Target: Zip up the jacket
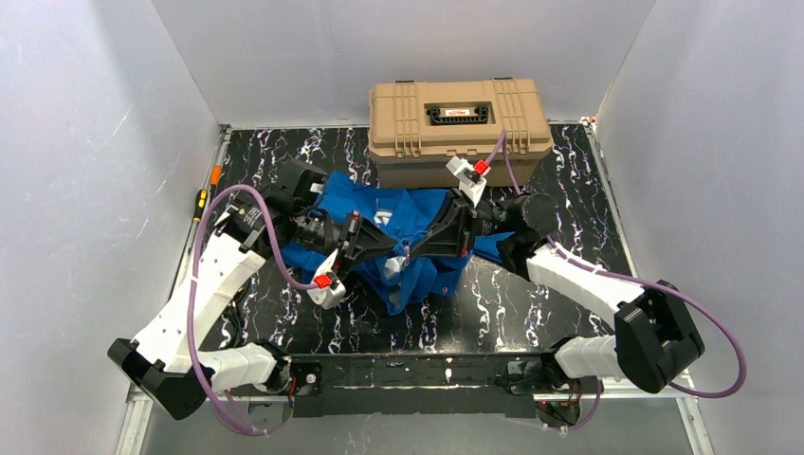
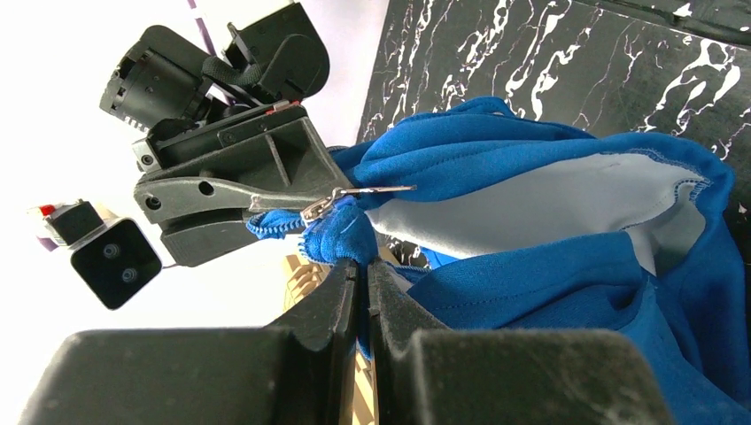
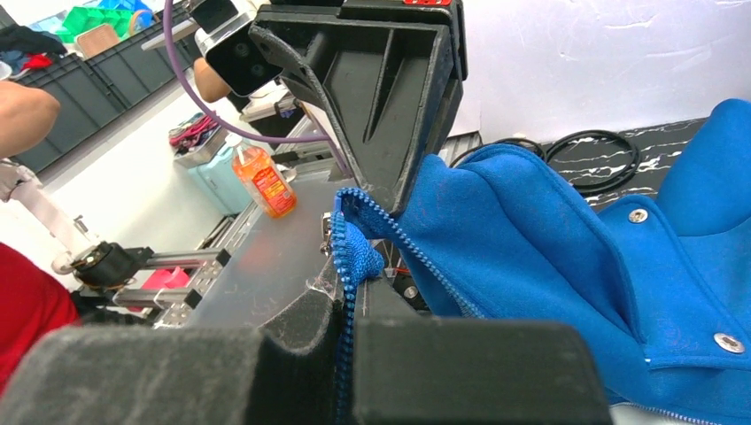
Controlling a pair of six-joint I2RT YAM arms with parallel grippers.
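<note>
A blue jacket [image 1: 427, 275] lies bunched mid-table. My left gripper is shut on the zipper edge of the fabric; my right gripper is shut on blue zipper tape [image 3: 398, 239] too. The two grippers nearly meet over the jacket's middle in the top view. The metal zipper pull [image 2: 323, 204] shows in the left wrist view at the tip of the opposite gripper, above the bunched tape. Snap buttons [image 3: 638, 215] show on the jacket in the right wrist view.
A tan hard case [image 1: 460, 142] stands at the back. Screwdrivers [image 1: 200, 204] and a black cable [image 1: 237, 313] lie at the left edge. White walls enclose the sides and back; bare table shows at the front right.
</note>
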